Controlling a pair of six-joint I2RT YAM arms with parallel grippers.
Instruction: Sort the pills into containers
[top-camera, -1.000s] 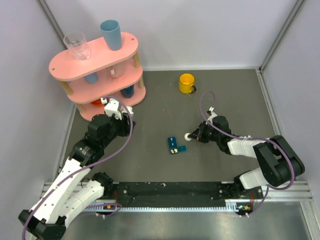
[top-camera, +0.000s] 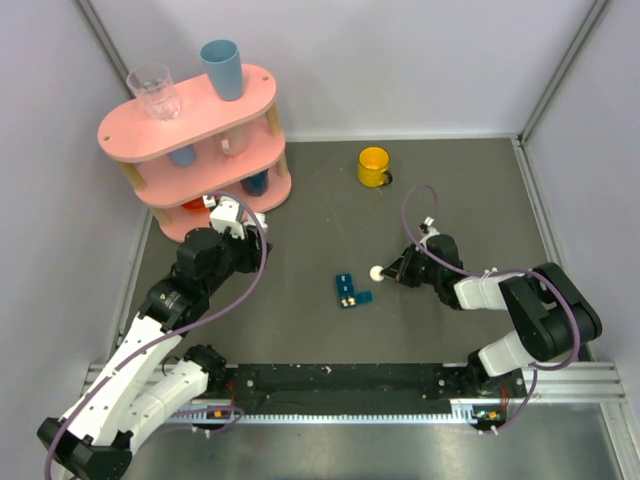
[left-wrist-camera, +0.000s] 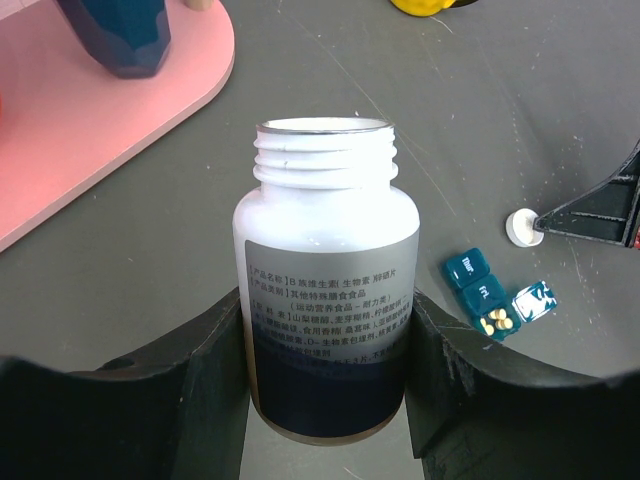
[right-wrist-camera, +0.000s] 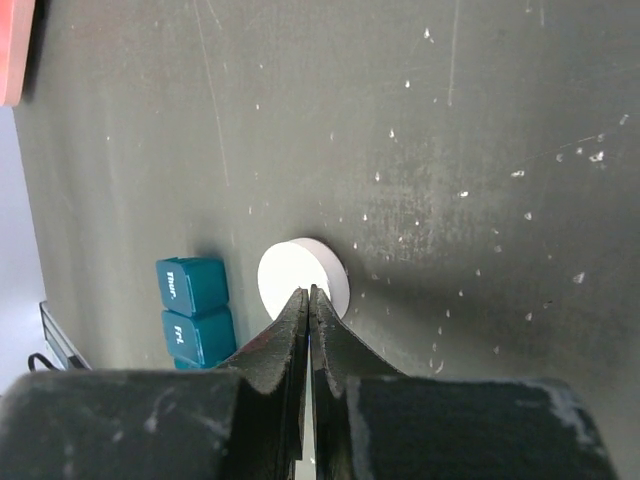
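My left gripper is shut around the body of a white pill bottle (left-wrist-camera: 330, 210). The bottle stands upright with its threaded neck uncapped; its contents are hidden. On the table lies a round white cap (right-wrist-camera: 295, 275), left of the right arm in the top view (top-camera: 377, 273). Right at the cap's edge are the tips of my right gripper, which is shut with nothing visible between its fingers. A blue pill box (left-wrist-camera: 470, 268) lies beside the cap. One of its lids (left-wrist-camera: 535, 301) is flipped open, and several pale pills (left-wrist-camera: 497, 321) sit in that compartment.
A pink tiered shelf (top-camera: 150, 138) with cups on it fills the back left, close to the left gripper. A yellow mug (top-camera: 373, 167) stands at the back. Between shelf and pill box the grey table (top-camera: 310, 225) is clear.
The right gripper has shifted slightly to the right, and more of the white cap now shows in the top view. The left arm and the pill box have stayed put.
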